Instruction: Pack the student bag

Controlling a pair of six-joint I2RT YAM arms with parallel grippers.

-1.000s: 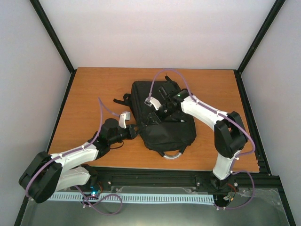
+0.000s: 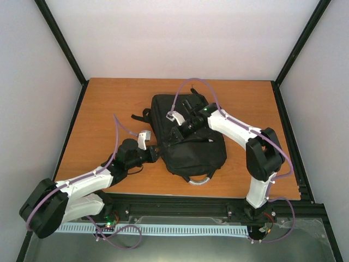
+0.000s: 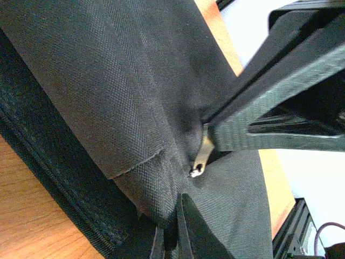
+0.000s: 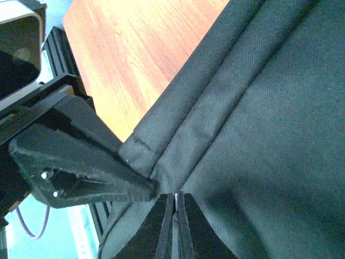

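A black backpack [image 2: 193,158] lies flat on the wooden table, its straps at the left and a handle toward the front edge. My left gripper [image 2: 159,150] is shut at the bag's left side; in the left wrist view its fingertips press into folded fabric at the bottom. My right gripper [image 2: 173,139] is shut over the bag's middle, close to the left one; in the right wrist view its tips meet on the dark cloth. A small metal zipper pull [image 3: 202,154] shows beside the right gripper's fingers in the left wrist view. Whether cloth is pinched in either gripper is unclear.
Bare table [image 2: 103,109] surrounds the bag, mostly at the left and right. Dark frame rails and pale walls edge the workspace. Purple cables loop over both arms.
The right arm has shifted very slightly over the bag. The left arm and the backpack look almost the same.
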